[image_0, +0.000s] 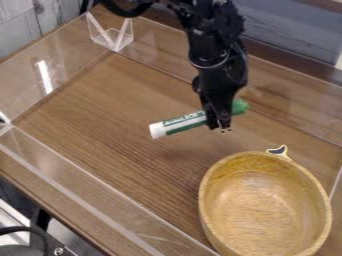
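The black gripper (215, 112) hangs over the middle-right of the wooden table, shut on a white tube with green markings (179, 124). The tube is held at a slant, its white end pointing lower left and a green part showing behind the fingers on the right. The tube's middle is partly hidden by the fingers.
A large round tan bowl (263, 215) fills the lower right, with a small dark blue item (277, 151) with a light rim at its upper edge. A clear wire-like holder (111, 32) stands at the back left. The table's left half is otherwise bare (94, 120); walls edge the back and left.
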